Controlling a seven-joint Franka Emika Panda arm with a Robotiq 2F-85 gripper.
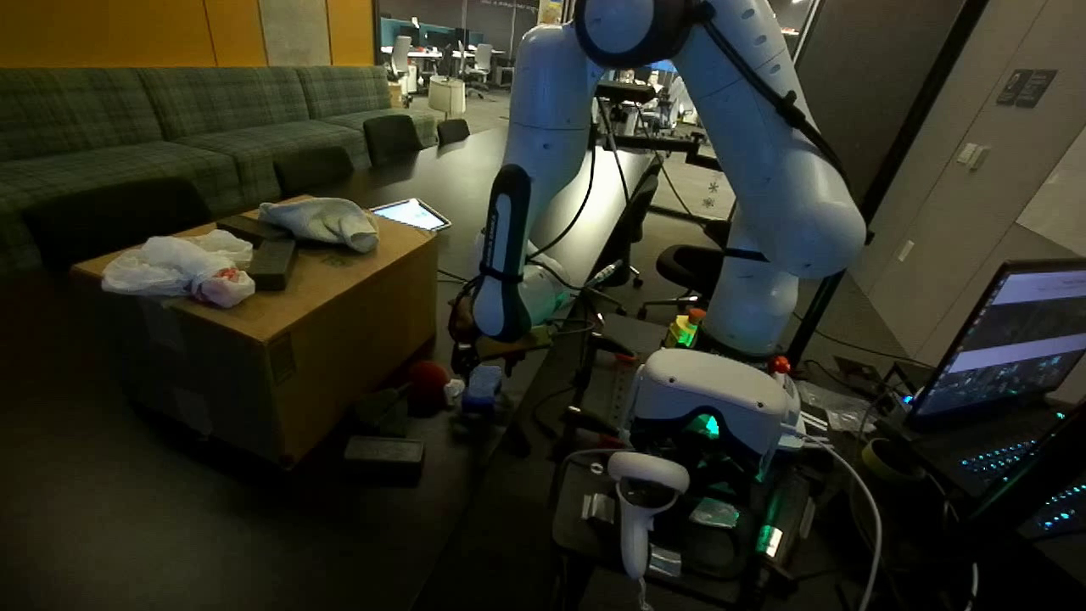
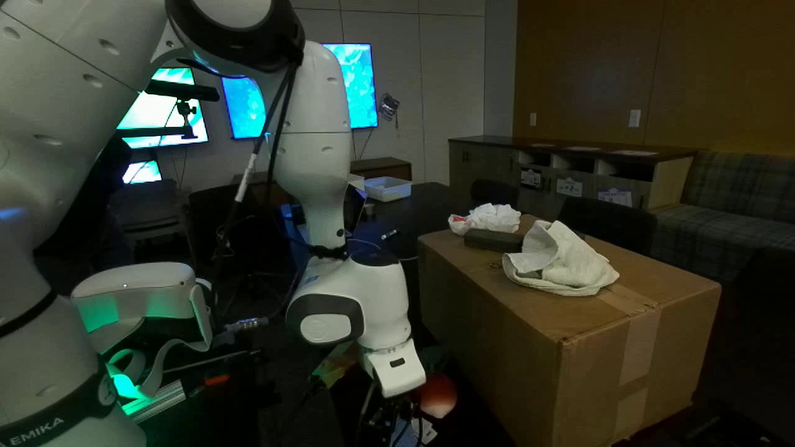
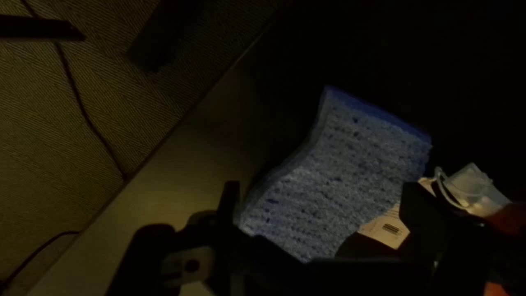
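Observation:
A blue sponge [image 3: 340, 172] fills the middle of the wrist view, with its lower end between the dark fingers of my open gripper. From the first exterior view, the sponge [image 1: 483, 385] sits near the table's edge and the gripper [image 1: 486, 372] is right down at it. Whether the fingers touch it cannot be made out in the dark. In the second exterior view the gripper [image 2: 399, 417] is low and mostly in shadow, with a bit of blue below it.
Close beside the sponge are a red ball [image 1: 428, 387] and a white tag [image 3: 389, 227]. A dark block [image 1: 383, 458] lies nearer the camera. The large cardboard box [image 1: 356, 336], topped with a white cloth [image 1: 323, 222] and a plastic bag [image 1: 183, 266], stands alongside.

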